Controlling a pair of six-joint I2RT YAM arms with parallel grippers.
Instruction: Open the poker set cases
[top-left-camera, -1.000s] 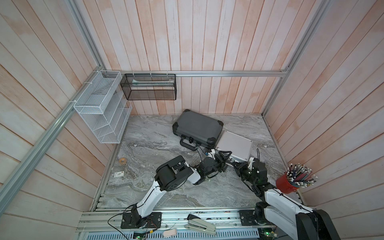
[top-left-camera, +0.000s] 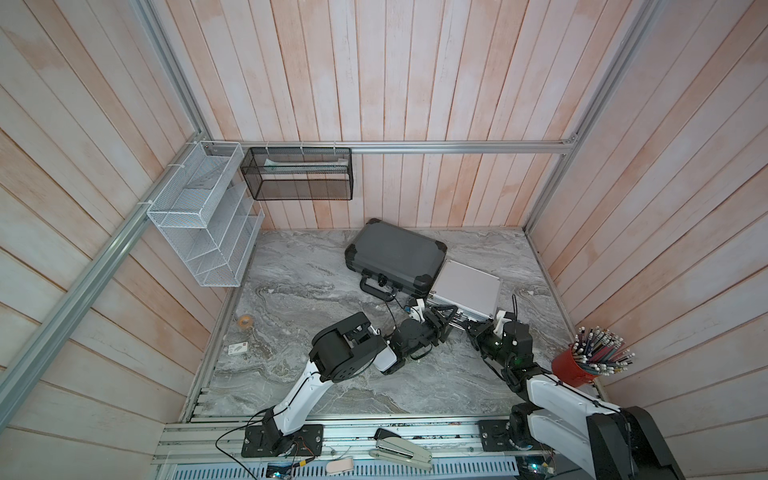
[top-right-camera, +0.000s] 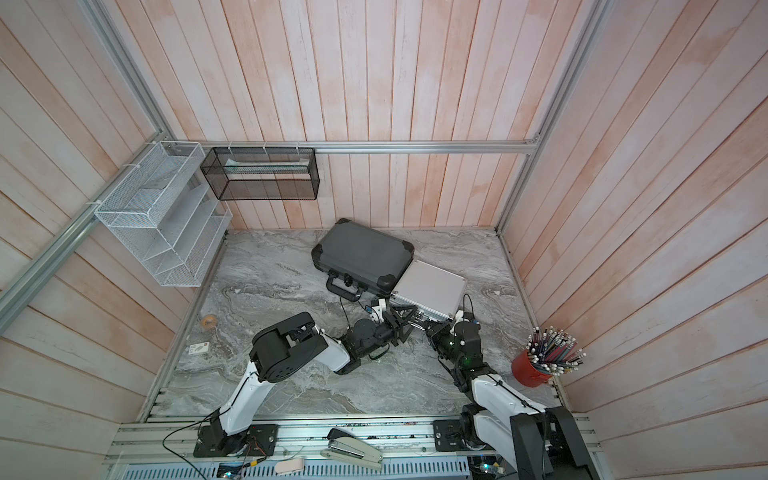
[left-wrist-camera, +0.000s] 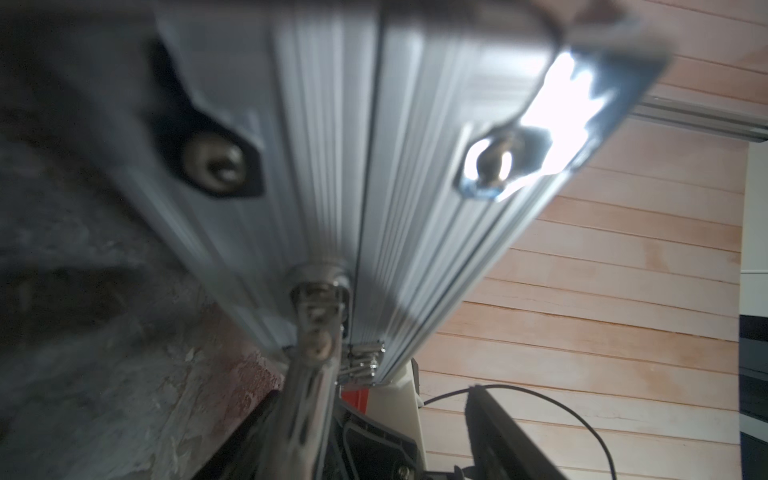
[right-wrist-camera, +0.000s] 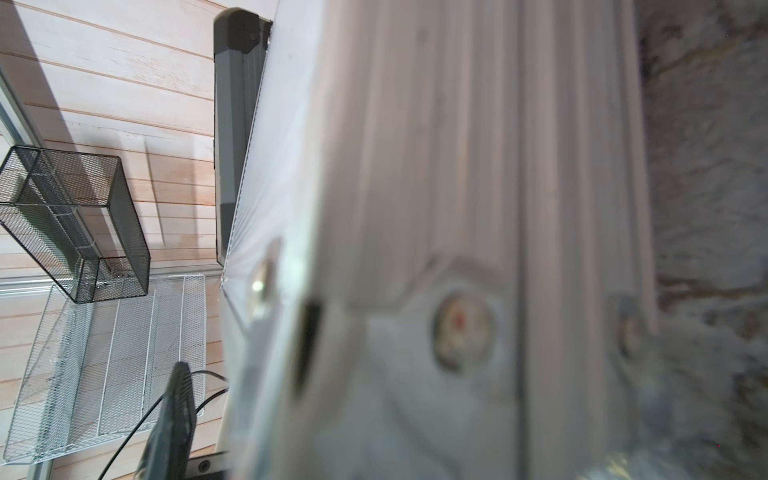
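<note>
The silver case lies closed toward the right, beside the larger dark grey case, also closed. My left gripper is at the silver case's front face; in the left wrist view its blurred fingers stand part open around the lower end of that face, near the metal handle and latch. My right gripper is at the front right of the same case; its close wrist view shows the aluminium edge and corner fitting, but what lies between its fingertips is hidden.
A red cup of pens stands at the right. Wire baskets hang on the left and back walls. The left of the marble floor is largely clear apart from small items.
The silver case has shifted slightly toward the left and back. Both grippers have moved slightly with it, staying at its front edge.
</note>
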